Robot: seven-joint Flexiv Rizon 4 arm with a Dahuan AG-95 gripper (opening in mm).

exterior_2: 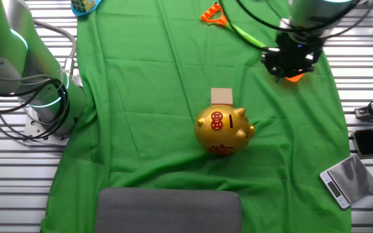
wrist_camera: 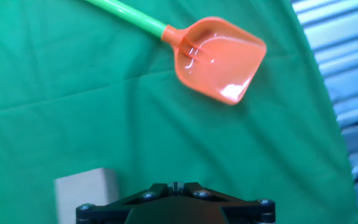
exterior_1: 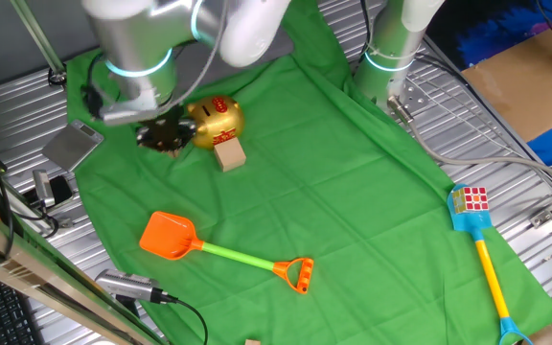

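Note:
My gripper appears shut in the wrist view, its fingertips together with nothing showing between them. It hangs above the green cloth, beside the golden piggy bank (exterior_1: 218, 122) in exterior view 1. Against the piggy bank stands a pale wooden block (exterior_1: 229, 155), also partly seen at the lower left of the wrist view. The orange shovel (wrist_camera: 221, 59) with a green handle lies flat ahead of the gripper. In exterior view 2 the dark gripper (exterior_2: 289, 70) covers part of the orange scoop.
A blue shovel (exterior_1: 492, 273) with a yellow handle lies at the right edge, a Rubik's cube (exterior_1: 470, 199) in its scoop. A small scale (exterior_1: 73, 146) rests on the left. Open green cloth (exterior_1: 353, 211) fills the middle.

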